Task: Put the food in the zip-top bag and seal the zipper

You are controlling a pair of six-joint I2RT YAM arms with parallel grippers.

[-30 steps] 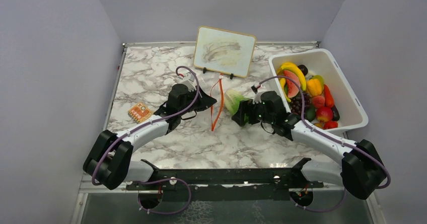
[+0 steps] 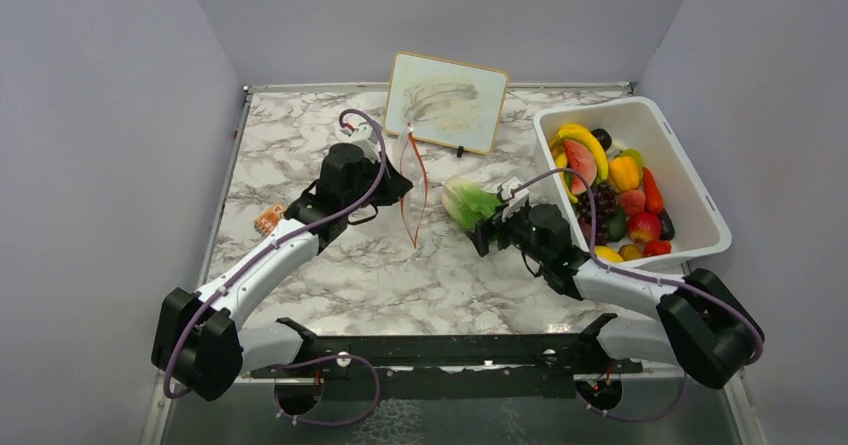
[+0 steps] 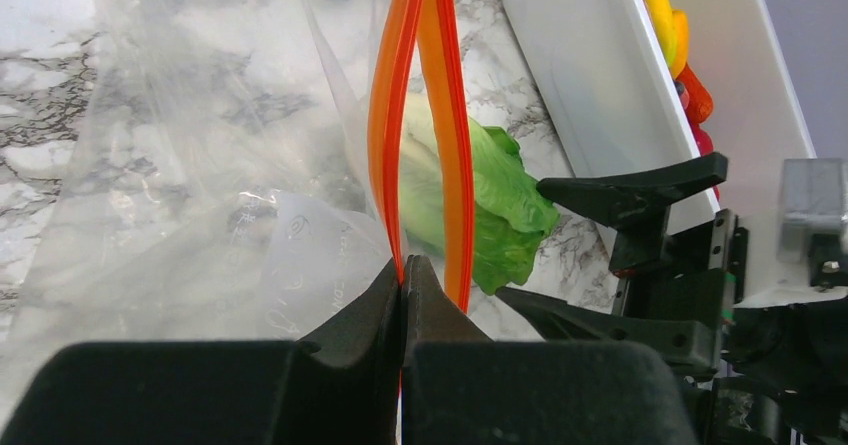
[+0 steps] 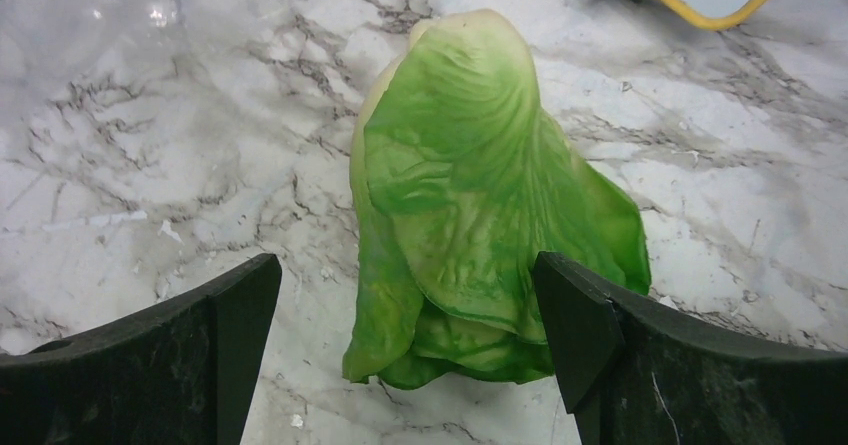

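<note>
On the marble table, a green lettuce [image 2: 466,202] lies just right of the clear zip bag's mouth, outside it. My right gripper is spread open over the leafy end in the right wrist view; one finger [image 4: 575,340] overlaps the leaves, and no grip shows. The zip bag [image 3: 200,195] has orange zipper strips [image 3: 458,165] that stand parted, so its mouth gapes toward the lettuce. My left gripper is shut on the bag's zipper edge, fingertips together. In the top view the bag's clear body is mostly hidden behind the left arm.
At the right stands a white bin [image 2: 700,190] filled with fruit and vegetables. A whiteboard [image 2: 447,95] stands at the back. An orange packet [image 2: 269,218] rests at the left, partly behind the left arm. The front middle of the table is clear.
My left gripper has shifted left and back with the bag, whose mouth has widened. The right gripper has backed off rightward from the lettuce, which has stayed almost in place.
</note>
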